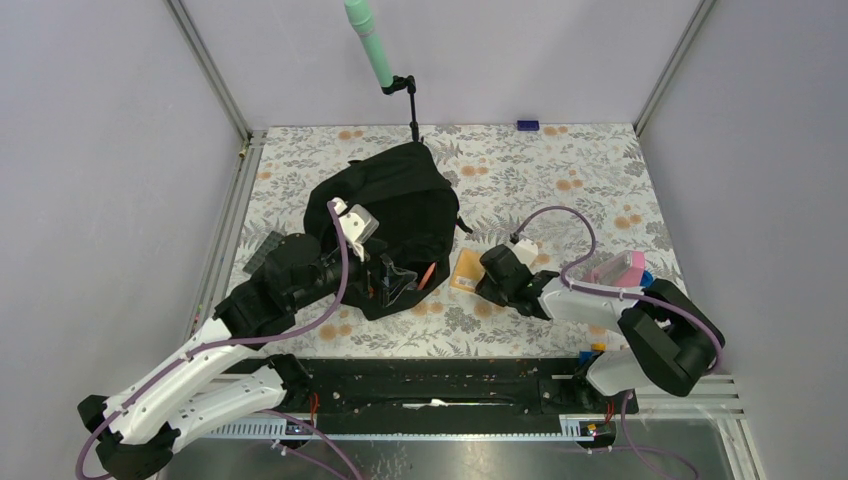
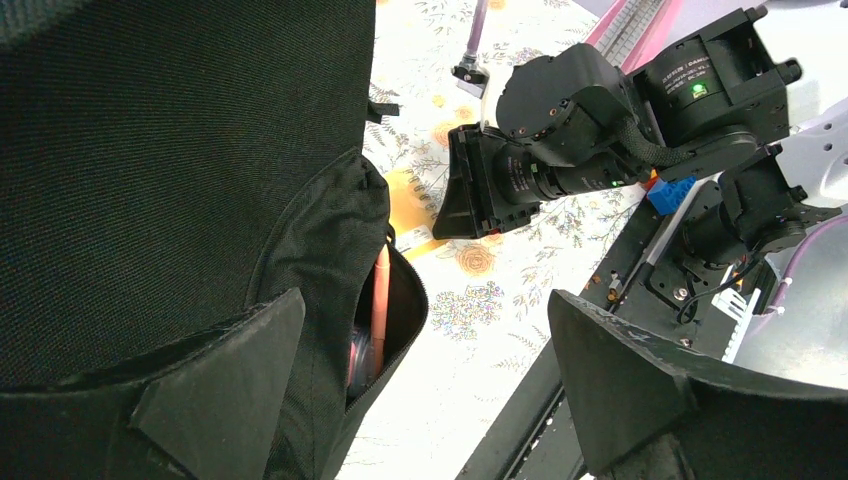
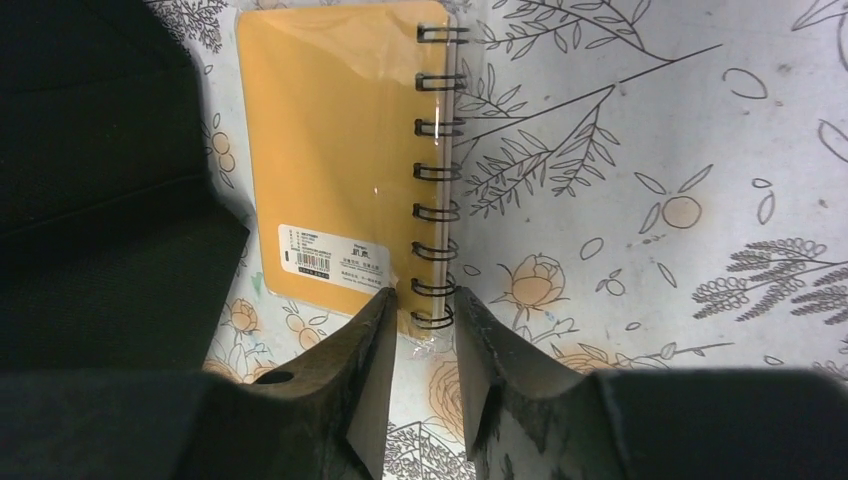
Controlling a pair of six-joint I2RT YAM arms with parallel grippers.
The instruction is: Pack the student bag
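Note:
The black bag (image 1: 385, 190) lies on the patterned table with its front pocket open; an orange pencil-like item (image 2: 380, 305) shows in that pocket. My left gripper is open at the bag's front, its fingers (image 2: 215, 375) wide apart with nothing held. Beside the bag lies a yellow spiral notebook (image 3: 330, 110) in clear wrap, flat on the table. My right gripper is over the notebook's lower spiral corner. Its fingers (image 3: 370, 350) stand a short way apart, the last coils visible between the tips; contact with them cannot be told.
At the right stands a pink box (image 1: 627, 268), with a blue object (image 1: 646, 278) partly hidden behind the right arm. A dark grey flat item (image 1: 264, 252) lies left of the bag. The table's back right is mostly clear around a small dark blue block (image 1: 527, 125).

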